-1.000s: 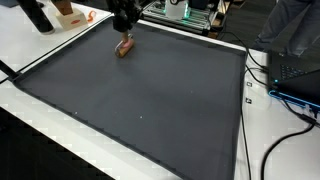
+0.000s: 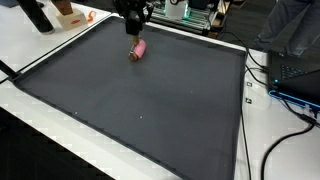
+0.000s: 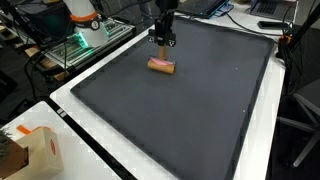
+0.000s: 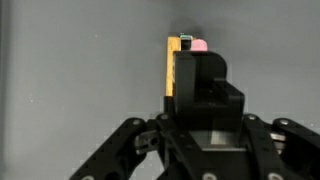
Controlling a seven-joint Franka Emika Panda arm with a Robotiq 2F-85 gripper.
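Note:
In exterior view 2 an upright orange block [image 3: 163, 51] stands between the dark fingers of my gripper [image 3: 163, 41], which is shut on it. Just beneath lies a small pink and orange piece [image 3: 161, 66], lying on its side and close to or touching the block's lower end. Exterior view 1 shows the pink piece [image 2: 138, 49] below my gripper [image 2: 134, 36], near the far edge of the dark board. From the wrist, the orange block [image 4: 172, 62] and a bit of pink [image 4: 199, 45] peek out past the dark fingers, which hide the rest.
The grey board [image 2: 150, 105] is wide and bare in front of the gripper. A white table border [image 2: 105, 150] runs around it. Cables [image 2: 275, 140] and a dark device [image 2: 295, 78] are at the right. An orange-and-white box [image 3: 45, 155] stands near the front left of exterior view 2.
In exterior view 1 my gripper and the pink piece have shifted right. The pink piece now points a different way, its pink side more visible.

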